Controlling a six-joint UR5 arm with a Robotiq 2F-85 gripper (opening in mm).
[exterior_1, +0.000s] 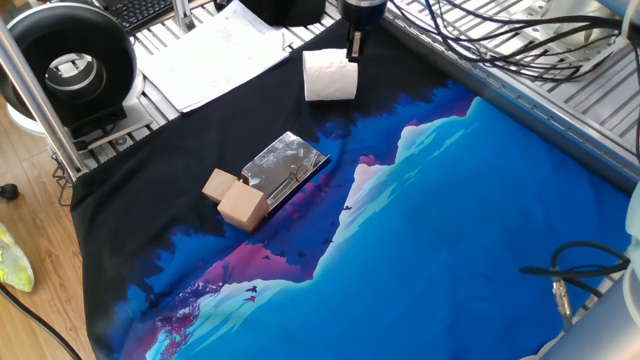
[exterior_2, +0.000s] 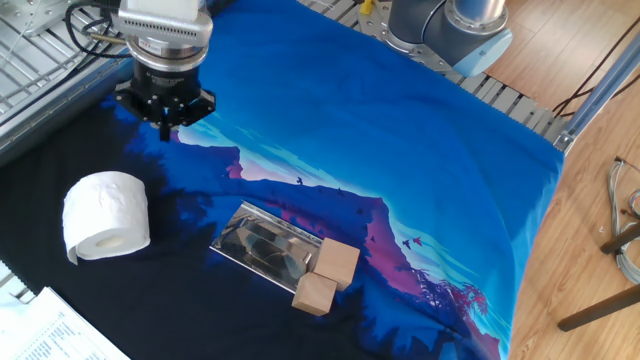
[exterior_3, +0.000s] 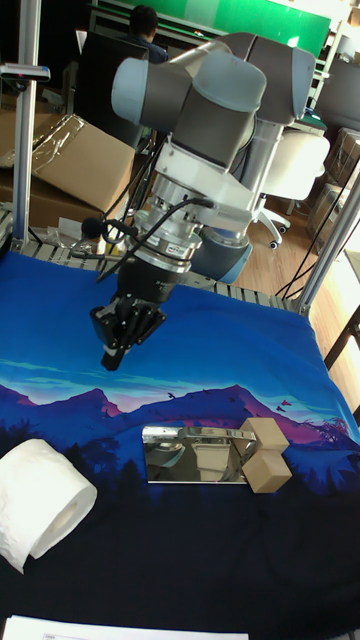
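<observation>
My gripper (exterior_2: 165, 132) hangs in the air over the cloth, its dark fingers drawn together at the tip; nothing shows between them. In the third exterior view the gripper (exterior_3: 111, 361) points down, above and to the left of a shiny silver slab (exterior_3: 194, 455). A white paper roll (exterior_2: 106, 214) lies on its side on the dark part of the cloth, apart from the gripper. Two wooden blocks (exterior_2: 337, 262) (exterior_2: 315, 294) sit at one end of the silver slab (exterior_2: 267, 246), close against it.
A blue and black cloth with a mountain print (exterior_1: 470, 230) covers the table, and its broad blue part is bare. Paper sheets (exterior_1: 215, 55) lie at its edge. Loose black cables (exterior_1: 500, 50) hang over the metal rack.
</observation>
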